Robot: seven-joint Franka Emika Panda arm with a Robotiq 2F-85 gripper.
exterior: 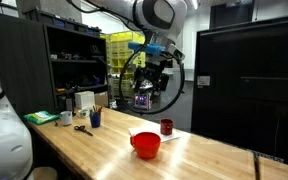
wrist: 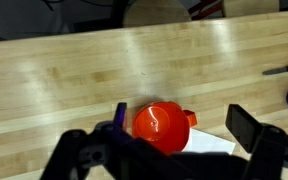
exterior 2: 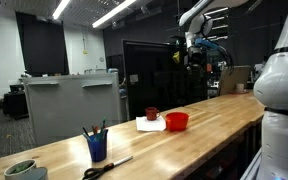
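My gripper is open, its dark fingers (wrist: 72, 150) wide apart with nothing between them. It hangs well above the table, as exterior view 1 also shows. Below it in the wrist view, a red bowl-like pot (wrist: 160, 126) with a short side handle stands upright and looks empty. In exterior view 1 the red pot (exterior: 145, 145) is near the middle of the wooden table. Behind it to the right stands a dark red mug (exterior: 166, 127). White paper (exterior 2: 150, 124) lies beside the pot.
A blue pen cup (exterior 2: 97, 146) and black-handled scissors (exterior 2: 106, 169) are along one side. A white mug (exterior: 66, 117) and green item (exterior: 41, 117) sit at the far left. The table's right side (exterior: 219, 155) is mostly clear.
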